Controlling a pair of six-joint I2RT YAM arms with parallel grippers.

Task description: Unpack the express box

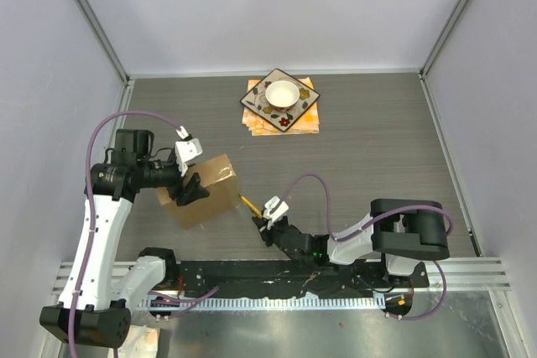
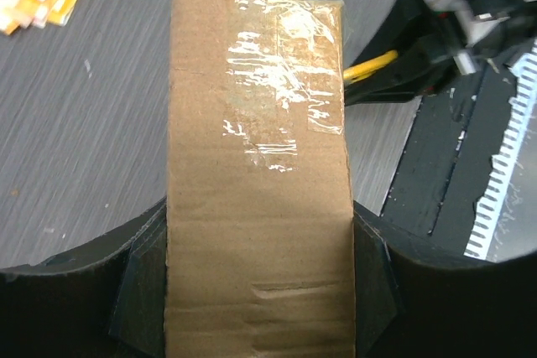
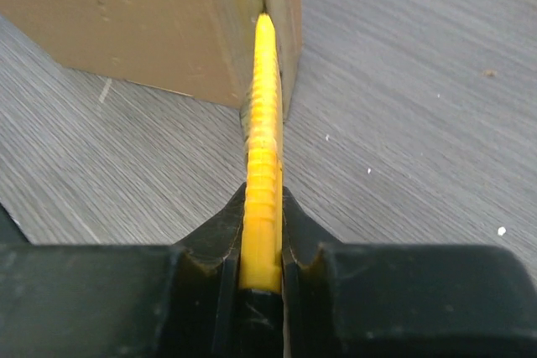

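A taped cardboard box (image 1: 211,199) stands tilted at the left front of the table, with my left gripper (image 1: 191,184) shut on it; in the left wrist view it (image 2: 260,173) fills the middle, clear tape shining near its upper end. My right gripper (image 1: 267,222) is shut on a yellow box cutter (image 3: 262,165), whose tip is at the box's side near a corner in the right wrist view. The blade itself cannot be made out.
At the back middle, a patterned square tray (image 1: 299,111) with a white bowl (image 1: 282,92) lies on orange checked cloths (image 1: 304,127). The grey table (image 1: 361,140) is clear at centre and right.
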